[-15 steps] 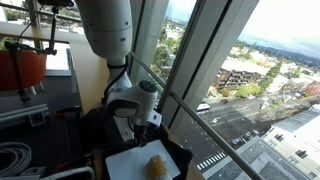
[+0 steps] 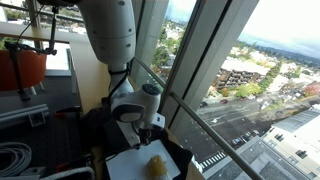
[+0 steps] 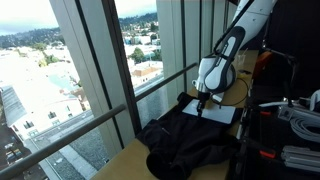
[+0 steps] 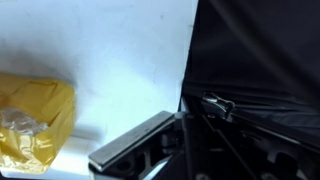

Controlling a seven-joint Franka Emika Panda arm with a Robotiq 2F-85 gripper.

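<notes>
A crumpled yellow bag [image 4: 38, 120] with a clear patch lies on a white board [image 4: 120, 60], at the left of the wrist view. From exterior view 1 the bag [image 2: 157, 166] sits toward the right side of the board [image 2: 125, 168]. My gripper is shut, with nothing showing between its fingers. It hangs by the board's edge, to one side of the bag and apart from it. In exterior view 2 the gripper [image 3: 204, 102] is over the board [image 3: 222, 113]; I cannot make out the bag there.
Dark cloth [image 3: 190, 145] surrounds the board and spreads over the table. Tall windows with a rail [image 2: 205, 125] run close along one side. Coiled cable [image 2: 14, 158] lies on the opposite side. Part of the board around the bag is bare.
The arm has come lower and slightly to the right in exterior view 1, nearer the board. The bag and board look unmoved.
</notes>
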